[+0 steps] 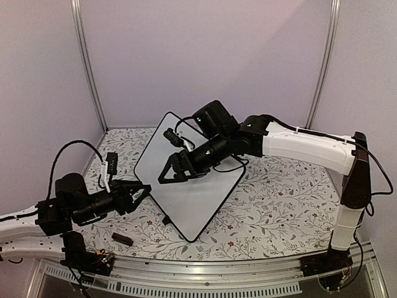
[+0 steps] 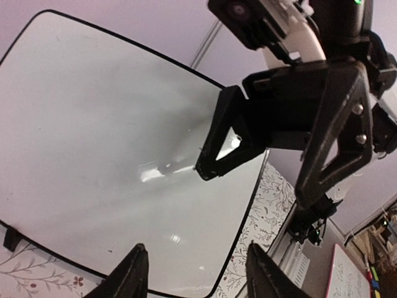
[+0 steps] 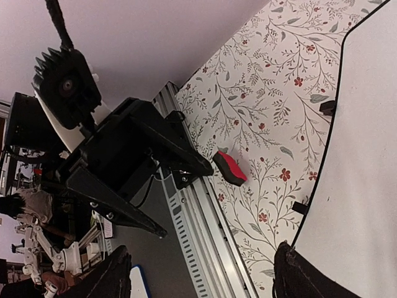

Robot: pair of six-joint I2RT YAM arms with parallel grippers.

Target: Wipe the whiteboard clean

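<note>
The whiteboard (image 1: 192, 211) leans tilted in the middle of the floral surface, its visible face without ink marks I can make out. The eraser (image 1: 122, 239), dark with red felt visible in the right wrist view (image 3: 231, 167), lies on the surface left of the board. My left gripper (image 1: 139, 192) is open at the board's left edge, nothing between its fingers. My right gripper (image 1: 169, 171) hangs open over the upper-middle of the board, also empty.
Pale walls (image 1: 198, 62) enclose the back and sides. A metal rail (image 1: 205, 267) runs along the front edge. The floral surface right of the board (image 1: 279, 217) is clear.
</note>
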